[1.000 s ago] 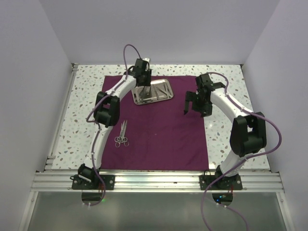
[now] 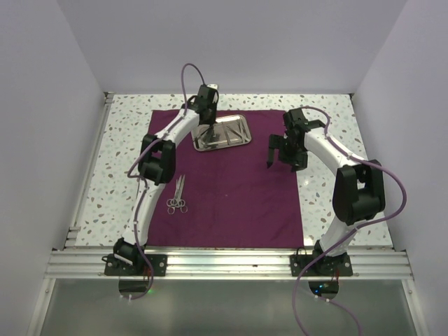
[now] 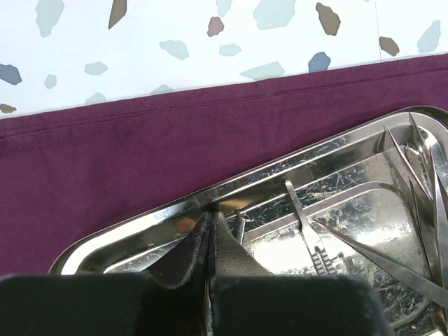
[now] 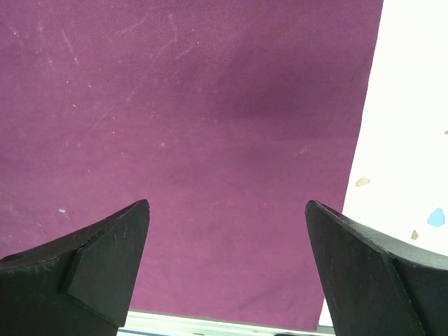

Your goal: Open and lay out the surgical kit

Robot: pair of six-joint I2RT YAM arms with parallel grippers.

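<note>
The metal instrument tray (image 2: 222, 142) lies near the back of the maroon cloth. Inside it, in the left wrist view, are a toothed metal tool (image 3: 308, 234) and several pointed instruments (image 3: 413, 280) at the right end. My left gripper is over the tray's left part, its fingertips together; whether anything thin is between them I cannot tell. A short metal end (image 3: 240, 225) shows just right of the tips, its rest hidden behind the fingers. Several ring-handled instruments (image 2: 178, 199) lie side by side on the cloth. Wide open and empty, my right gripper hovers above bare cloth.
The maroon cloth (image 2: 231, 203) is clear across its middle, front and right. Speckled table surface (image 2: 325, 203) borders it on the right. My left arm passes over the cloth's left side, beside the ring-handled instruments.
Over the last second my left gripper has shifted slightly left over the tray. The right arm and the laid-out instruments look unmoved.
</note>
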